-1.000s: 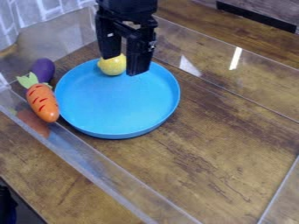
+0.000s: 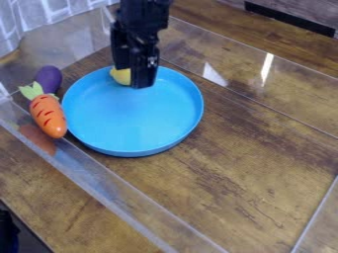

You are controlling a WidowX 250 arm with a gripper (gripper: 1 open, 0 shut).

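Note:
My dark gripper [image 2: 136, 61] is over the back of a blue plate [image 2: 129, 117], with its fingers pointing down and standing open. Just behind and partly under it, a yellow object [image 2: 121, 75] rests at the plate's back edge, partly hidden by the gripper. Left of the plate lie an orange toy carrot [image 2: 49, 117] with a green top and a purple object [image 2: 47, 79], likely a toy eggplant.
A wooden table [image 2: 251, 178] fills the view, with clear panel edges crossing the left and right sides. The right half of the table is free.
My gripper has shifted left, so it now hides more of the yellow object. The plate and toys have not moved.

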